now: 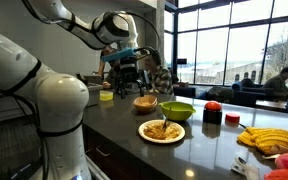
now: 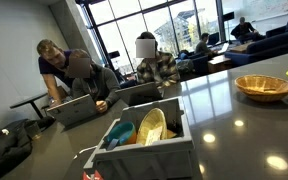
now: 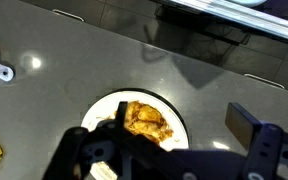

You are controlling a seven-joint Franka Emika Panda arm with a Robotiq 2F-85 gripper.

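In the wrist view my gripper is open, its dark fingers wide apart at the lower left and right. No object shows between the fingertips. Below it lies a white plate (image 3: 100, 107) of orange-brown food (image 3: 149, 122), partly covered by the left finger. Exterior view 1 has the same plate (image 1: 144, 137) on the dark table, with a thin dark item standing over the food; what it is cannot be made out. My arm hangs above and to the left of the plate there, clear of it.
Behind the plate are a green bowl (image 1: 178, 110), a tan bowl (image 1: 144, 103) and a red-topped item (image 1: 212, 107). A yellow cloth (image 1: 272, 139) lies at right. Exterior view 2 shows a grey bin (image 2: 144, 158) holding bowls, a woven basket (image 2: 264, 88) and people behind laptops.
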